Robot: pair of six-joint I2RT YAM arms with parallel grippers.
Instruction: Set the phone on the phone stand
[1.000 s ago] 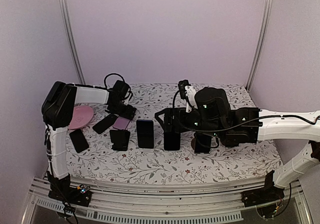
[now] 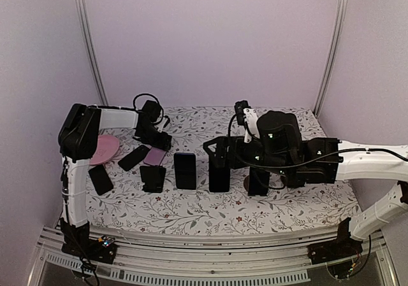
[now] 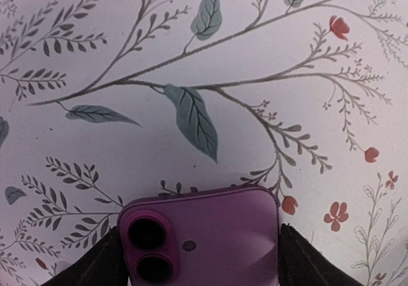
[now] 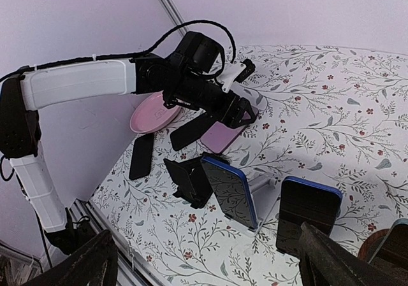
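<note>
A purple phone lies on the patterned table at the left, and my left gripper is down over its far end. In the left wrist view the phone sits between the two fingers, close to both sides; whether they grip it is not clear. Phone stands holding upright phones form a row along the front. An empty black stand is at the row's left end. My right gripper hangs open above the middle of the row, nothing seen between its fingers.
A pink plate and two dark phones lie at the left. More upright phones stand to the right. The back of the table is clear.
The left arm has shifted slightly over the purple phone. The right arm has moved a little to the right since one second ago.
</note>
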